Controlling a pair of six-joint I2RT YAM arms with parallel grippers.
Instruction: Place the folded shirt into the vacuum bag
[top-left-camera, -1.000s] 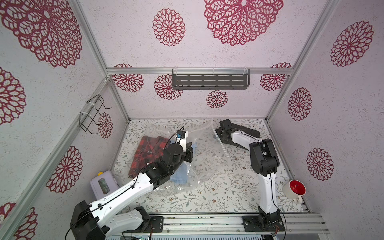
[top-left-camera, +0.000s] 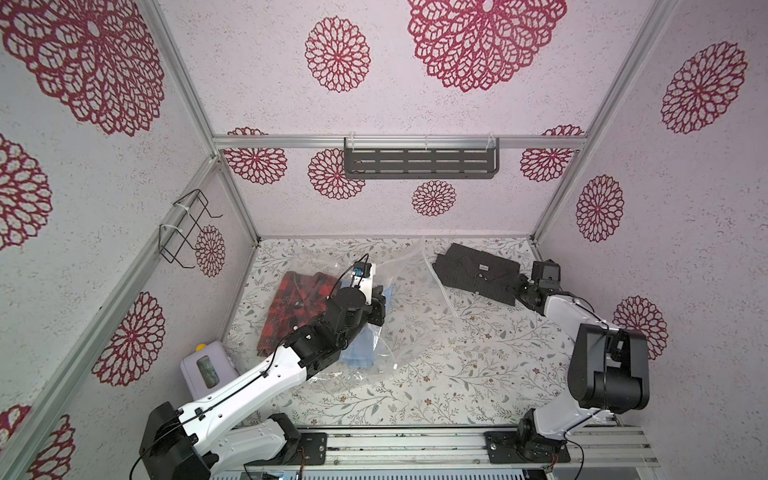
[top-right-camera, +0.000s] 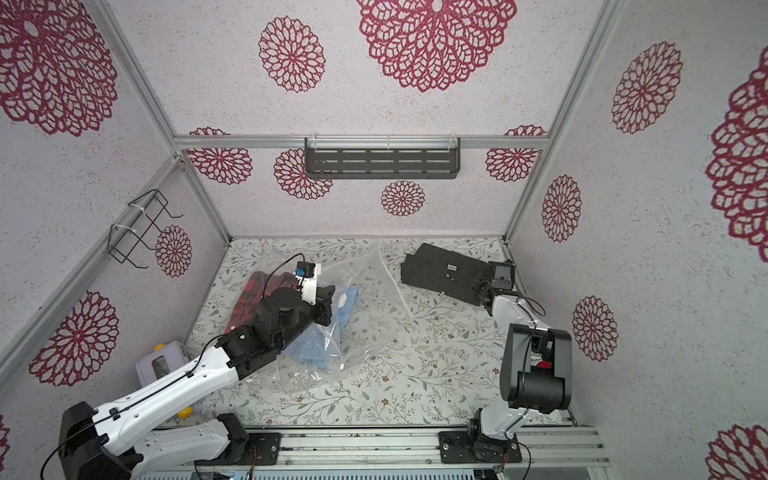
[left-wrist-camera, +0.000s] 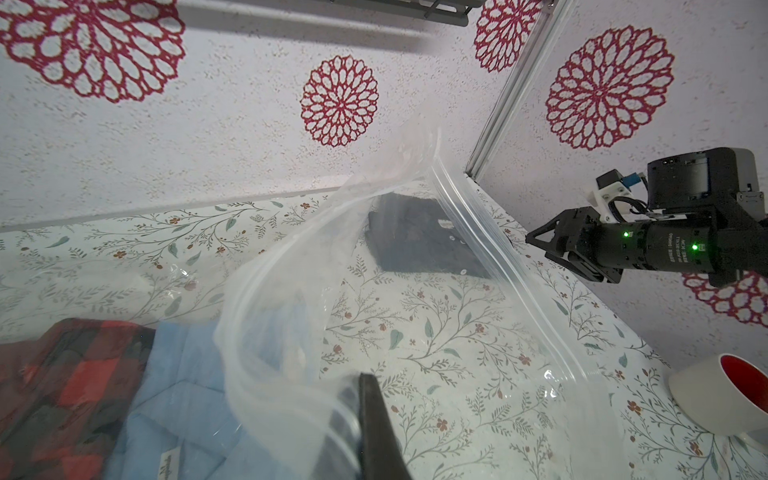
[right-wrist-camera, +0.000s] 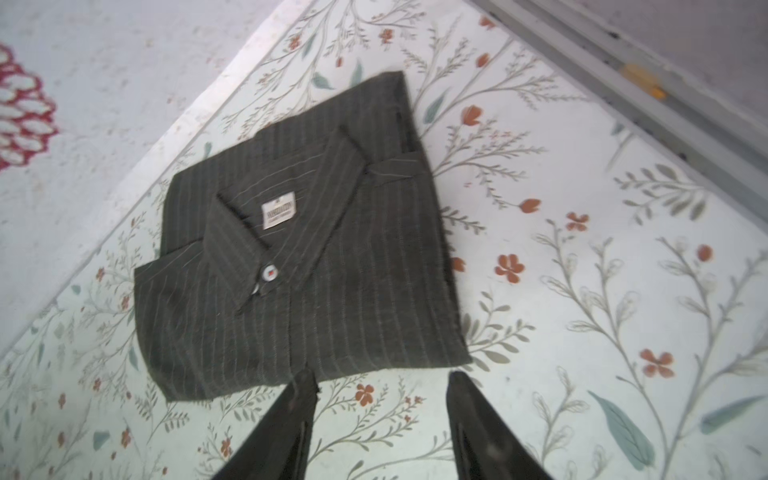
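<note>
The dark striped folded shirt (top-left-camera: 477, 270) lies flat at the back right, collar and white label up, as the right wrist view shows (right-wrist-camera: 344, 264). My right gripper is part open above the floor near the shirt's right end, nothing between its fingers. The clear vacuum bag (top-left-camera: 416, 304) spreads over the middle, its mouth toward the shirt. Inside it lie a red-black plaid garment (top-left-camera: 292, 304) and a blue one (top-left-camera: 357, 349). My left gripper is shut at the bag's raised, bowed-open edge (left-wrist-camera: 336, 408); the film seems pinched between its fingers.
A white mug with red inside (left-wrist-camera: 720, 392) stands at the right front. A lilac container (top-left-camera: 208, 370) sits at the left wall. The shelf (top-left-camera: 421, 162) hangs high at the back. Open floor (top-left-camera: 480, 360) lies in front of the shirt.
My right gripper has moved right, from over the shirt's left end to its right end, uncovering most of it. The left arm and the bag have stayed put.
</note>
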